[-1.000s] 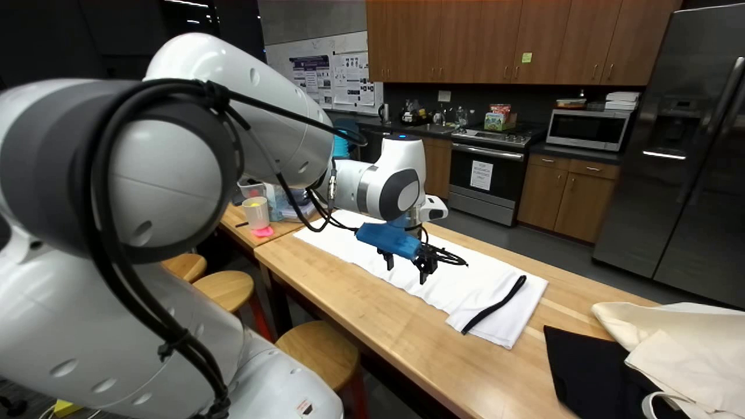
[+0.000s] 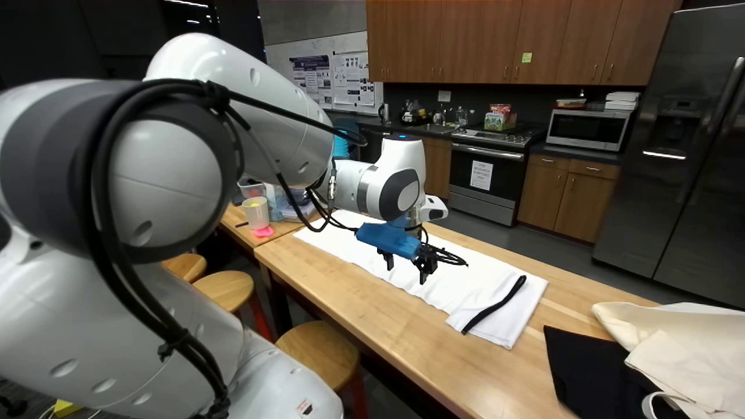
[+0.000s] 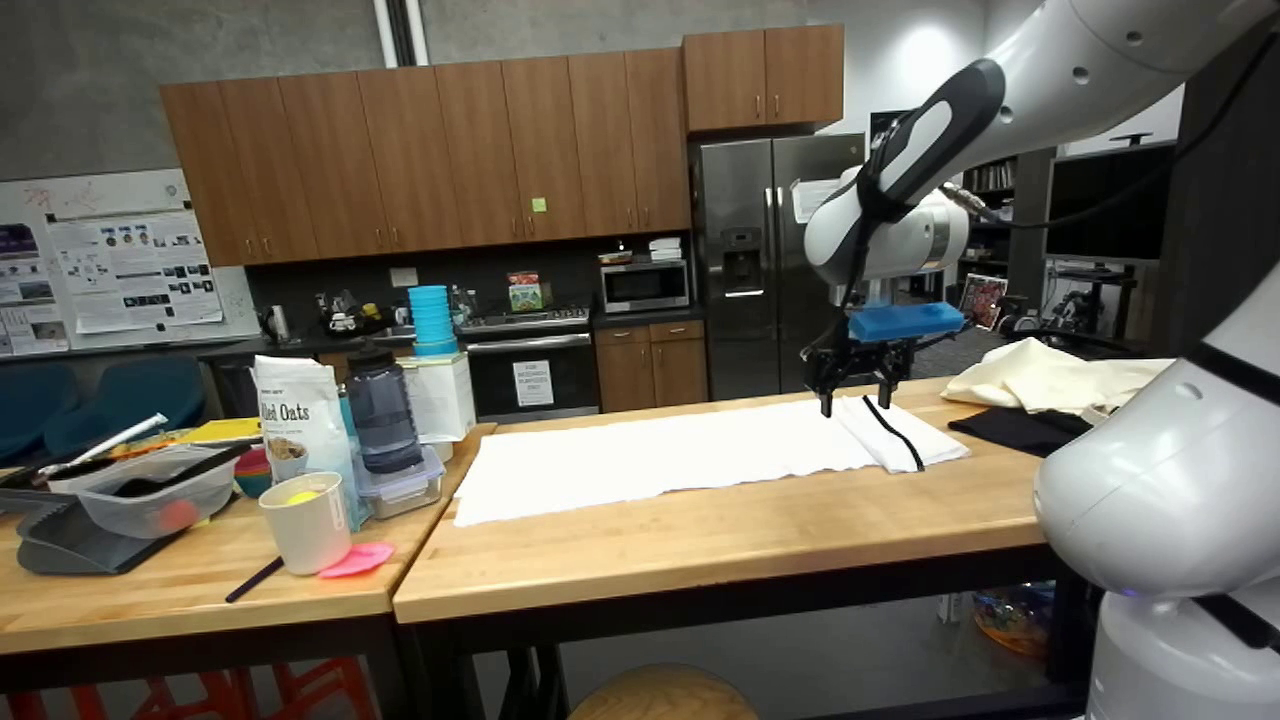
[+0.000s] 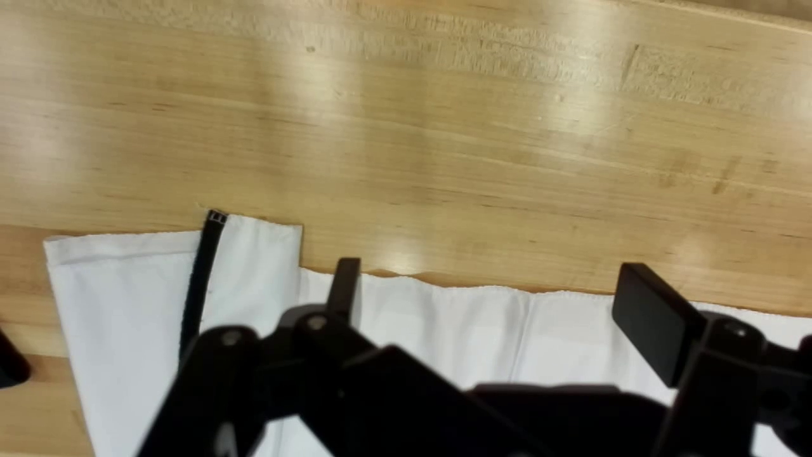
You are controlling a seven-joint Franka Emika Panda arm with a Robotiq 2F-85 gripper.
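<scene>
A long white cloth (image 2: 370, 255) lies spread along the wooden table, its near edge slightly wavy. One end is folded over, and a black strip (image 2: 497, 304) runs across that folded part; in the wrist view the strip (image 4: 199, 278) is at the left. Above the cloth hangs my gripper (image 2: 405, 268), with its blue mount over it. Its fingers (image 4: 658, 324) stand wide apart in the wrist view, and no object is held between them. The cloth's near edge passes below the gap, with bare wood beyond it.
A black cloth (image 2: 593, 373) and a cream fabric pile (image 2: 691, 349) lie past the folded end. On the adjoining table are a white mug (image 3: 306, 524), an oats bag (image 3: 302, 420) and plastic tubs. The table strip in front of the white cloth is clear.
</scene>
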